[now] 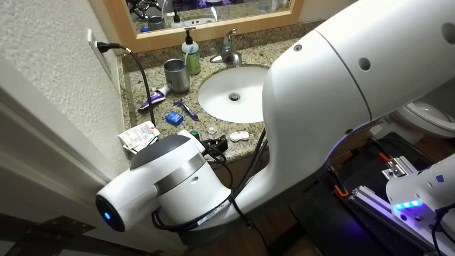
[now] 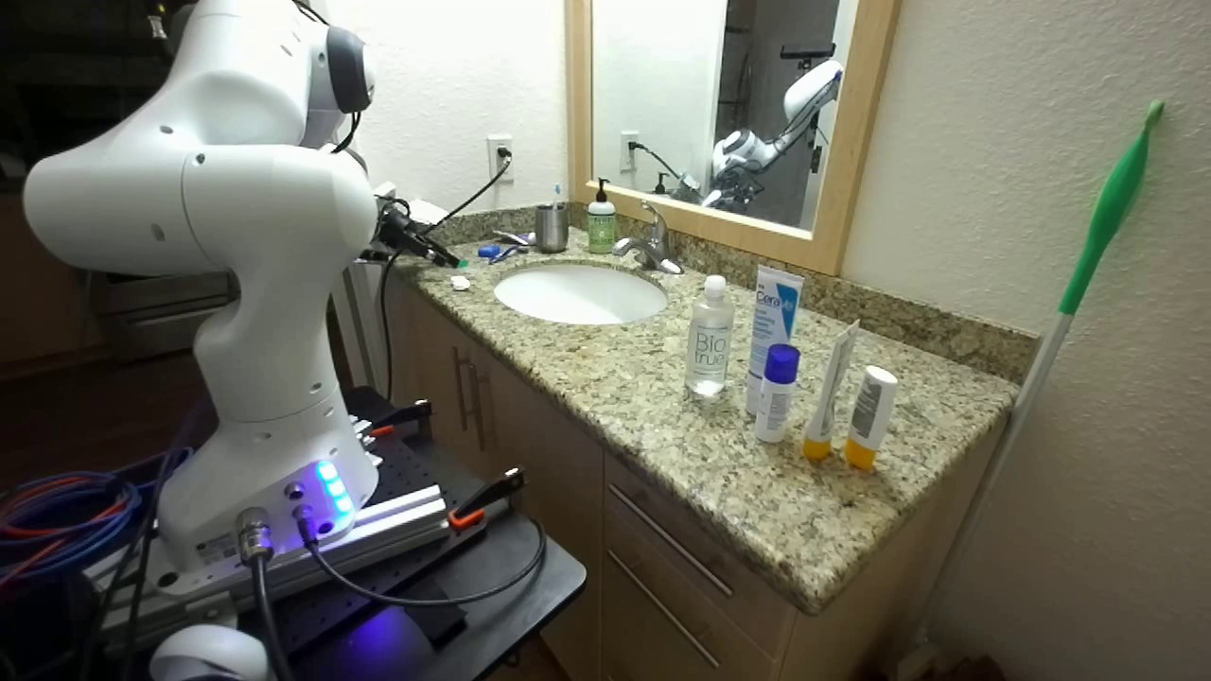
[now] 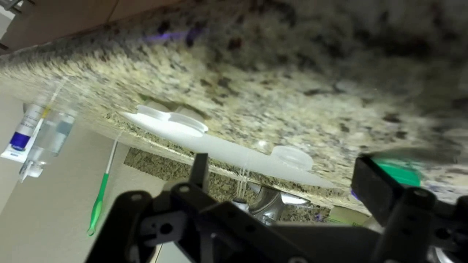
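My gripper is open near the counter's front edge, its black fingers [image 3: 200, 168] wide apart with nothing held between them. A small clear round piece [image 3: 291, 157] lies on the granite ahead, in line with the gap. To the left in the wrist view sits a white contact lens case [image 3: 171, 119]. A green item [image 3: 399, 174] shows beside the right finger, partly hidden by it. From exterior view 1, the gripper [image 1: 218, 144] is between the lens case [image 1: 239, 136] and the green item [image 1: 194, 134], with the clear piece [image 1: 212, 128] just beyond.
Behind lie a blue floss box [image 1: 174, 118], a purple razor [image 1: 186, 110], a toothpaste tube [image 1: 154, 98] and a metal cup [image 1: 177, 76]. The sink [image 1: 232, 83] is to the right, under a faucet [image 1: 229, 53]. A black power cord [image 1: 145, 81] hangs at the left. Bottles [image 2: 710, 340] stand on the far counter end.
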